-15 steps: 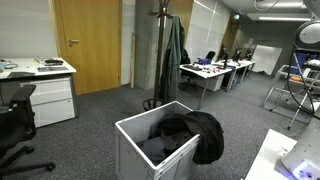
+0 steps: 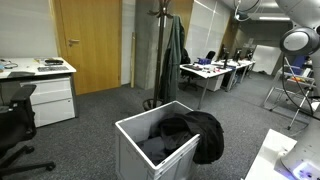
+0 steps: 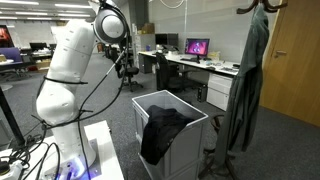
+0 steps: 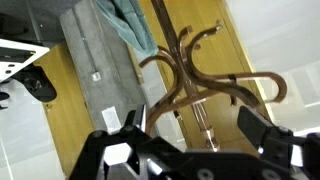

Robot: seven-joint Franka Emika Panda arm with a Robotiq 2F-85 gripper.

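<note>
My gripper shows at the bottom of the wrist view, its two dark fingers standing wide apart with nothing between them. Beyond it is the brown coat stand (image 4: 187,62) with curved hooks; a grey-green coat (image 4: 128,22) hangs there. Exterior view 1 has the same coat (image 2: 172,55) on the stand behind the grey bin (image 2: 130,150). A black garment (image 2: 208,137) drapes over the bin's right side, partly inside; in exterior view 2 this garment (image 3: 162,130) hangs over the near rim. Both exterior views leave the gripper out of frame.
The white arm (image 3: 90,50) rises at the left of exterior view 2 from a white table (image 3: 103,150). Desks (image 2: 205,72) line the back, and an office chair (image 2: 15,125) stands at the left. Carpet around the bin is mostly clear.
The arm has swung further into exterior view 1 from the right, and part of it now shows along the top edge. Bin, garment and coat have stayed in place.
</note>
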